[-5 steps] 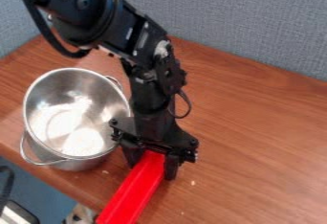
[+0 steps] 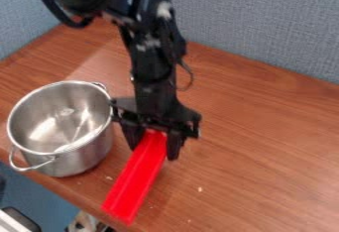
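Note:
My black gripper (image 2: 155, 135) points down at the table, shut on the upper end of a long red bar (image 2: 134, 181), whose other end reaches toward the near table edge. A steel pot (image 2: 59, 127) with handles stands just left of the gripper and bar.
The wooden table (image 2: 259, 157) is clear to the right and behind. Its near left edge drops away beside the pot, with dark objects below at the lower left. A grey-blue wall (image 2: 265, 28) runs along the back.
My arm, gripper and the held red bar have moved back, away from the camera, and slightly left. The pot also appears smaller and shifted left.

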